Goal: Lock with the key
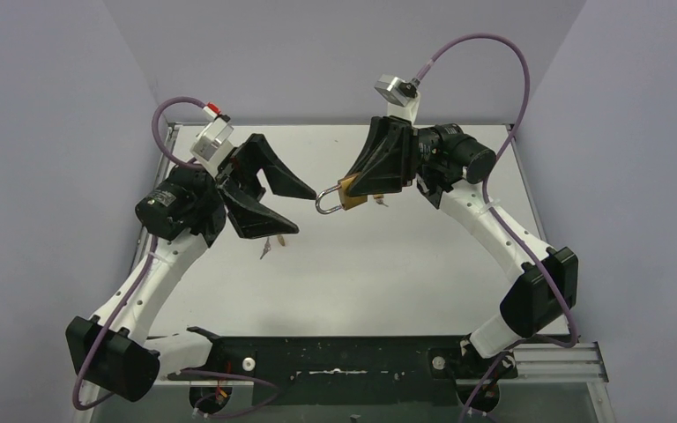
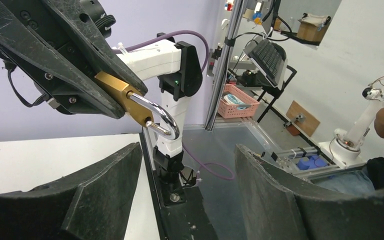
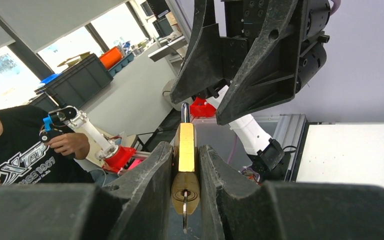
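Observation:
A brass padlock (image 1: 351,196) with a silver shackle is held in the air by my right gripper (image 1: 356,189), which is shut on its body. In the right wrist view, the padlock (image 3: 186,155) stands between the two finger pads. A thin metal strip, apparently a key (image 3: 185,212), sticks out of its keyhole end. Facing the shackle (image 2: 166,117), my left gripper (image 1: 307,213) is open, with nothing between its fingers. The shackle lies just outside the left fingertips, not touching them. Whether its free leg is seated in the body I cannot tell.
On the white table (image 1: 344,291), a loose key (image 1: 265,248) and a second small brass piece (image 1: 281,240) lie below the left gripper. Another small metal piece (image 1: 378,196) is partly hidden under the right gripper. The table's front half is clear.

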